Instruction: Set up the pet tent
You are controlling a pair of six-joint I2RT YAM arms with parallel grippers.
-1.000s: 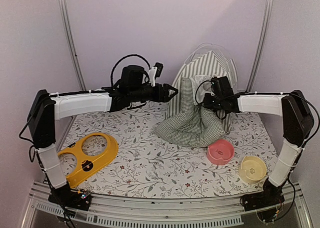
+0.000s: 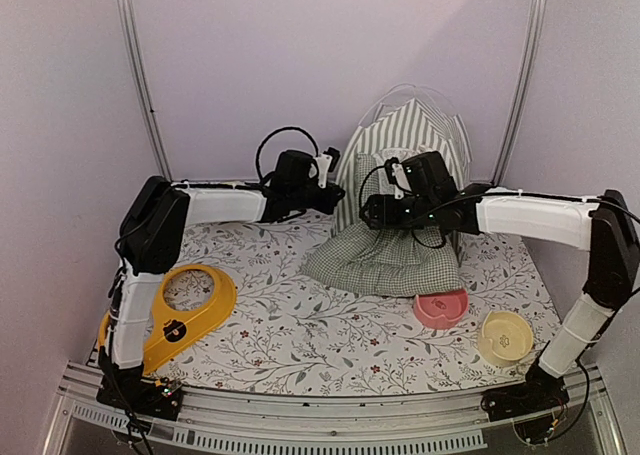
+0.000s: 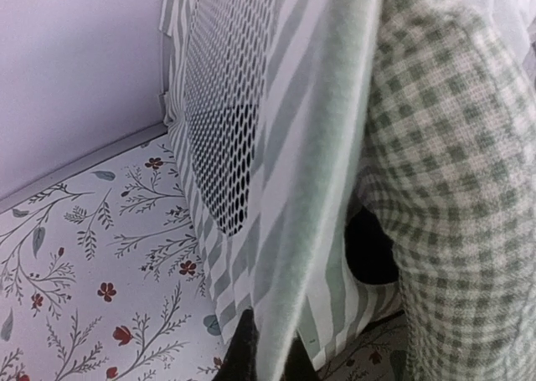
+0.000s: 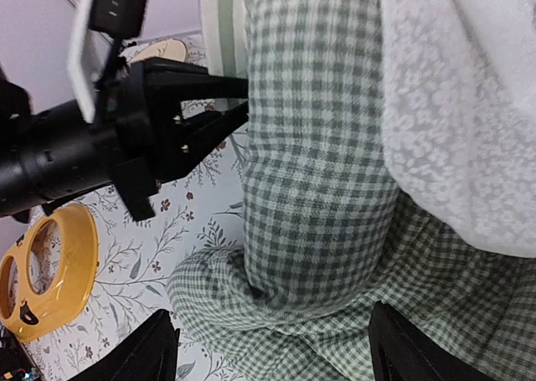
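The pet tent [image 2: 412,127], in grey-green and white stripes, stands at the back right with its front opening towards the camera. A green checked cushion [image 2: 390,265] spills out of that opening, and white curtain fabric [image 4: 461,121] hangs over it. At the opening's left border, my left gripper is shut on the striped tent edge [image 3: 314,180]. In front of the cushion's raised left side hovers my right gripper, its fingers [image 4: 138,352] spread apart with no cloth pinched between them. From above, the right arm hides part of the cushion and curtain.
A pink bowl [image 2: 440,320] touches or nearly touches the cushion's front right edge; a cream bowl [image 2: 505,337] is farther right. At the left lies a yellow double-ring stand [image 2: 205,310], partly behind the left arm. The flower-printed mat [image 2: 290,335] is bare at front centre.
My left gripper has moved to the tent's left edge and closed on it. The right gripper has shifted left across the cushion.
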